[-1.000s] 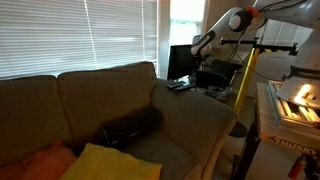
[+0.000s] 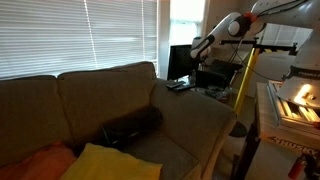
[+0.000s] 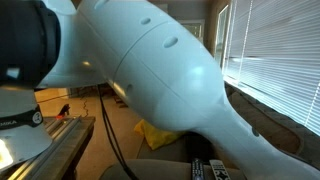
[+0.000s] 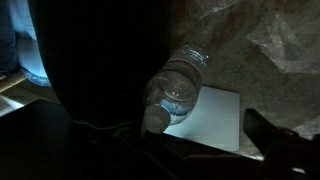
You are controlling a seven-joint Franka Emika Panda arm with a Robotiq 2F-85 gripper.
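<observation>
In the wrist view, a clear plastic bottle [image 4: 178, 84] with a white cap [image 4: 156, 119] shows between the dark fingers, its cap end toward the left finger. My gripper stands open, the right finger [image 4: 268, 138] well apart from the bottle. Whether the left finger touches the cap is hard to tell in the dark. A pale flat square [image 4: 213, 118] lies beside and partly under the bottle. Far back in exterior view 1, the gripper [image 2: 197, 64] hangs low beyond the sofa arm, too small there to show its fingers.
Two remotes, one dark and one light grey [image 3: 219, 170], lie on the sofa arm [image 2: 200, 112]. Clear wrap [image 4: 285, 42] is on the brown surface at upper right in the wrist view. A yellow pole [image 2: 247, 70] and a wooden table [image 2: 283, 115] stand on the right in exterior view 1.
</observation>
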